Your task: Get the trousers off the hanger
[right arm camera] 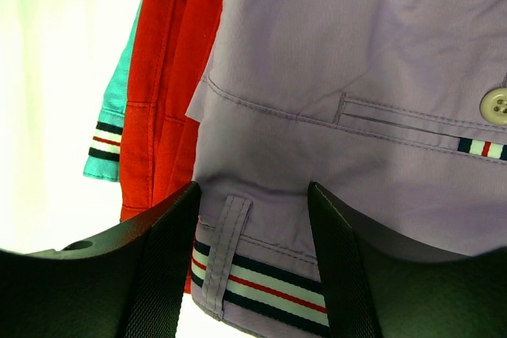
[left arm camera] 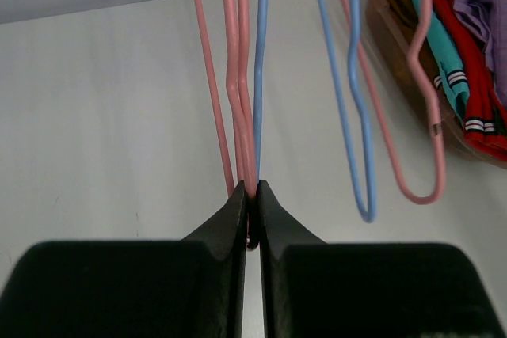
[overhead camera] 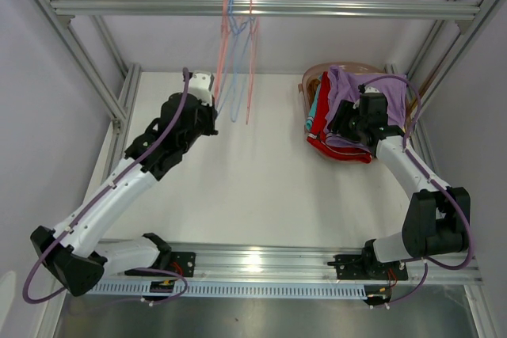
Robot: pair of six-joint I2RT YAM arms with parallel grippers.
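Note:
Pink and blue hangers [overhead camera: 223,37] hang from the rail with no garment on them. My left gripper is shut on the lower ends of several pink and blue hangers; others dangle to its right. Lilac trousers [right arm camera: 380,45] with a striped band lie folded on red and teal garments [right arm camera: 154,77] in the basket [overhead camera: 305,89] at the right. My right gripper is over the lilac trousers, its fingers part open, with cloth visible between them; whether it touches the cloth I cannot tell.
The metal rail [overhead camera: 142,7] crosses the top of the frame. The white work surface [overhead camera: 238,187] is clear in the middle. The basket stands at the back right, against the frame.

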